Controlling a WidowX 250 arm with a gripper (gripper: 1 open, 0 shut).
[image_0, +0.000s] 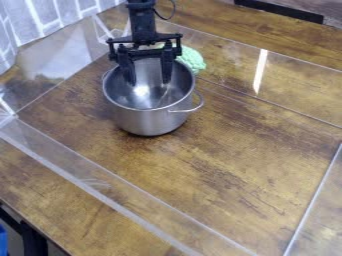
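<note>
A steel pot (150, 113) with side handles stands on the wooden table in the upper middle. The black gripper (146, 60) hangs over the back of the pot, its fingers reaching down toward the inside. Whether it is open or shut, or holds anything, is unclear. Behind the pot on the right lies a pale green item (189, 59), partly hidden by the gripper.
The wooden table (227, 170) is clear to the right and in front of the pot. Transparent strips border the work area at left and right. A dark edge runs along the back right.
</note>
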